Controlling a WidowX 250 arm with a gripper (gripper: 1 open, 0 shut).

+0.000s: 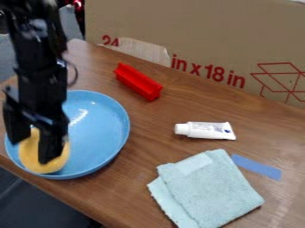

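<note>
A blue plate (98, 142) on the wooden table holds a yellow, rounded sponge-like object (45, 163) at its left front. The black gripper (36, 134) is blurred and sits low over that yellow object, hiding its upper part. Whether the fingers are closed on it cannot be made out.
A red object (137, 82) lies at the back, a white tube (205, 130) right of the plate, a folded light-blue cloth (205, 189) at the front right and a blue strip (258, 167) beside it. A cardboard box (215, 40) stands behind.
</note>
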